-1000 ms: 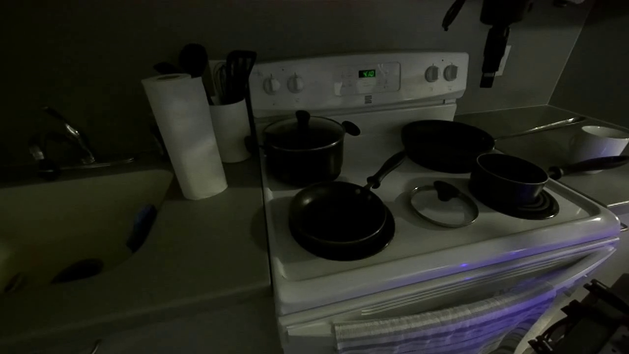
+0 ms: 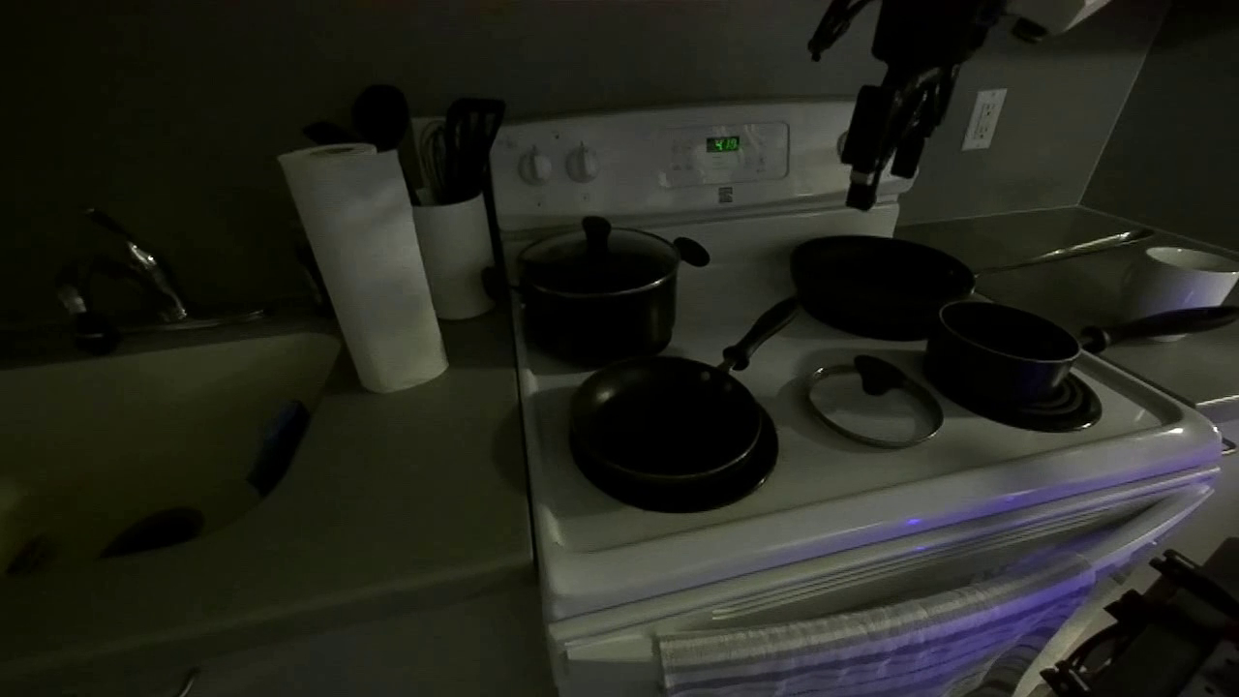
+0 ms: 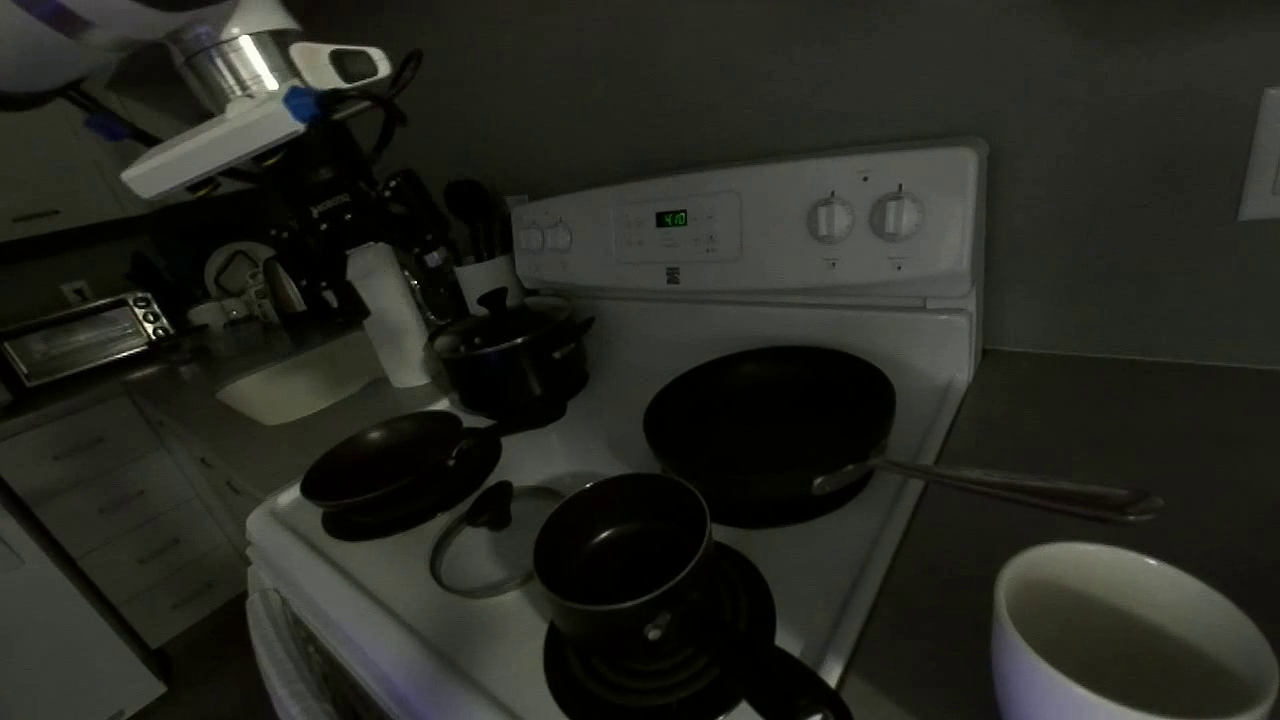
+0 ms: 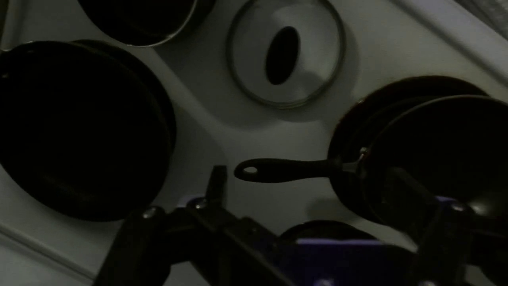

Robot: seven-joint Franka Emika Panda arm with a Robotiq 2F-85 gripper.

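Note:
High above the stove, my gripper stands open, its two fingers wide apart and nothing held between them. In exterior view 1 the gripper (image 2: pixel 885 180) hangs in front of the right end of the stove's back panel. Below it in the wrist view lies the small frying pan (image 4: pixel 443 143), its black handle (image 4: pixel 290 170) pointing left across the space between the fingers. A glass lid (image 4: pixel 312 59) with a dark knob rests flat on the stovetop. The large frying pan (image 2: pixel 880 285) sits on the back right burner and the saucepan (image 2: pixel 1005 354) on the front right one.
A lidded pot (image 2: pixel 598 296) occupies the back left burner. Left of the stove stand a paper towel roll (image 2: pixel 369 273) and a utensil crock (image 2: pixel 455 256). A white mug (image 3: pixel 1128 636) is on the right counter. The room is dim.
The gripper has shifted left and slightly down in exterior view 1 and has turned, so both fingers now show. It covers the right-hand knobs. The cookware has not moved.

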